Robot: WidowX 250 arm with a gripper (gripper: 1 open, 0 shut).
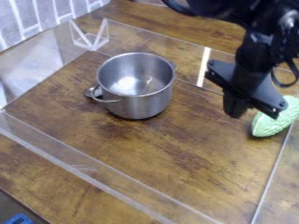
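A steel pot (135,101) with side handles stands on the wooden table at the centre-left, a small yellowish item lying inside it. My black gripper (233,109) is at the right, low over the table just left of a pale green cabbage-like vegetable (275,122), partly covering it. The gripper looks shut, with nothing visible between its fingers.
Clear acrylic sheets edge the wooden table (140,166) on several sides. The middle and front of the table are free. A blue object (17,219) sits at the bottom left corner.
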